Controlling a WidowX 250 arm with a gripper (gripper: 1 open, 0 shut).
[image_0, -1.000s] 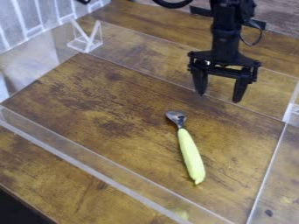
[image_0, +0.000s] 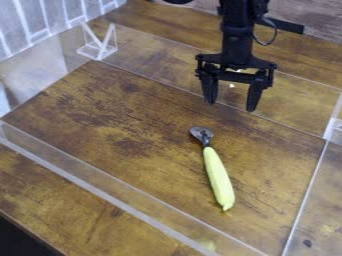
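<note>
My black gripper (image_0: 233, 84) hangs from the top of the view over the back right of the wooden surface, its two fingers spread open. A small pale object shows just behind it, partly hidden. Below the gripper, apart from it, a long pale yellow-green object (image_0: 218, 178) lies on the wood, with a dark grey tip at its upper end.
Clear plastic walls surround the wooden surface (image_0: 107, 130). A white bracket-like piece (image_0: 99, 44) stands at the back left corner. The left and middle of the surface are bare.
The gripper has shifted to the left, uncovering the small pale object behind it. The yellow-green object has not moved.
</note>
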